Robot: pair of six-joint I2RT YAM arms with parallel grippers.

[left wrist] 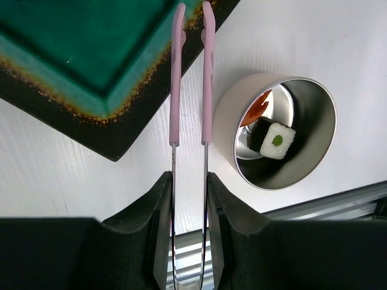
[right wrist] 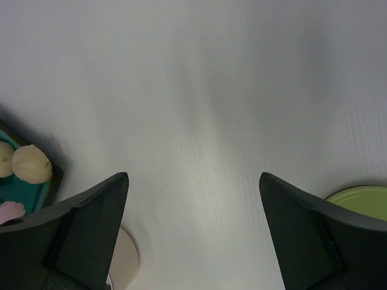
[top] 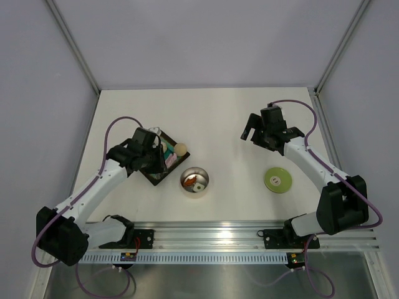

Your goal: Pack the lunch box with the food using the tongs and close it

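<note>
My left gripper hangs above the dark tray [left wrist: 119,142] with its teal inside; pink-tipped tongs [left wrist: 206,90] stand upright between its fingers. A steel pot [left wrist: 314,133] right of the tray holds a white rice piece [left wrist: 276,140] and an orange-red piece [left wrist: 256,109]. In the right wrist view, beige round pieces [right wrist: 31,164] and a pink piece [right wrist: 10,211] lie in the tray. My right gripper [top: 247,134] is open and empty, high over the table's right part.
A green plate [top: 278,179] lies on the right near the front. The middle and back of the white table [top: 206,112] are clear. Metal rails run along the front edge.
</note>
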